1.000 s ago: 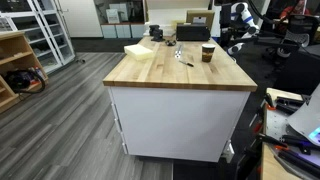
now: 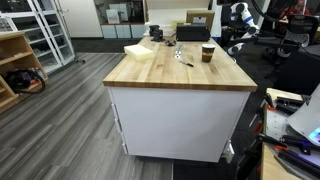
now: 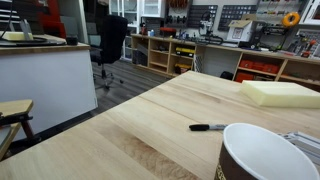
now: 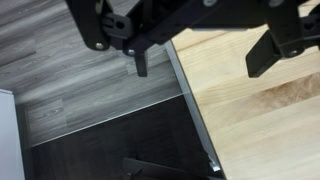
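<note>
My gripper is open in the wrist view, its dark fingers [image 4: 262,55] wide apart with nothing between them. It hangs over the edge of a pale wooden tabletop [image 4: 260,110], with floor under its left side. On the table in exterior view 1 are a pale yellow block [image 2: 138,51], a dark paper cup [image 2: 208,51] and a small dark marker [image 2: 186,64]. Exterior view 2 shows the cup [image 3: 262,155] close up, the marker [image 3: 207,127] lying beside it and the block [image 3: 283,94] farther back. None of these objects appears in the wrist view.
A shiny metal item [image 3: 302,140], partly cut off, lies behind the cup. The white cabinet [image 2: 175,125] carries the wooden top. Much of the tabletop's near part is bare, and grey floor [image 2: 60,120] lies open to its left.
</note>
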